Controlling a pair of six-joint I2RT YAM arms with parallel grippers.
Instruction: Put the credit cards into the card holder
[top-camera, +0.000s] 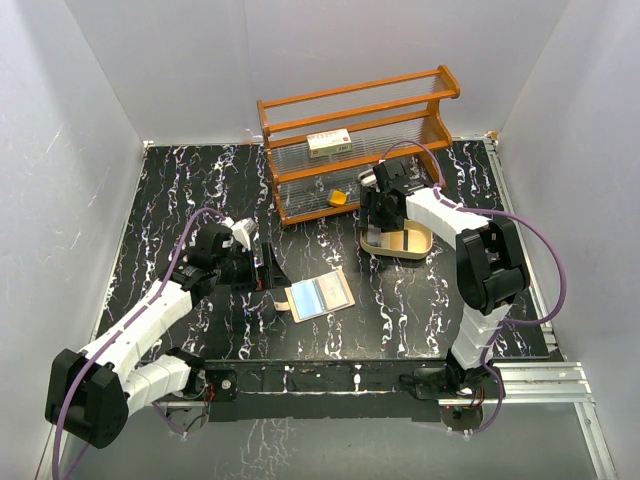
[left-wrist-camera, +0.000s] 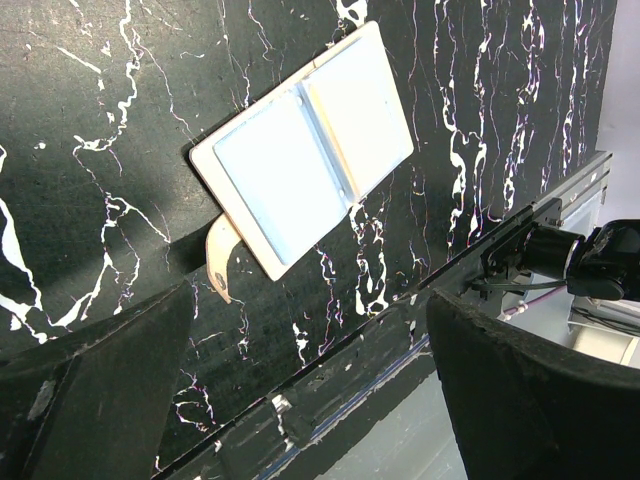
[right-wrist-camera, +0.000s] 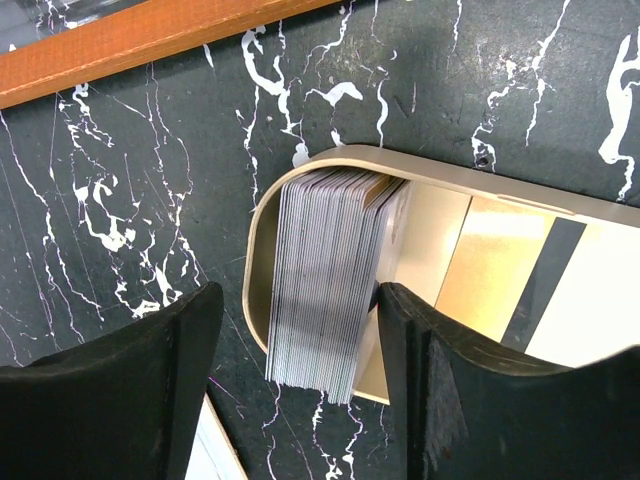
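A thick stack of cards (right-wrist-camera: 320, 280), seen edge-on, leans at one end of an oval tan box (top-camera: 420, 245). My right gripper is part open over it, one finger on either side, the right finger at the cards' edge; contact is unclear. The card holder (left-wrist-camera: 278, 175), an open tan folder with pale blue and cream panels, lies on the front middle of the table. My left gripper (top-camera: 265, 268) stands open above and left of it, nothing between its fingers.
A wooden rack (top-camera: 357, 95) stands at the back with a white box (top-camera: 329, 143) and a yellow block (top-camera: 337, 198). The marble table (top-camera: 185, 170) is bare at the back left and around the holder.
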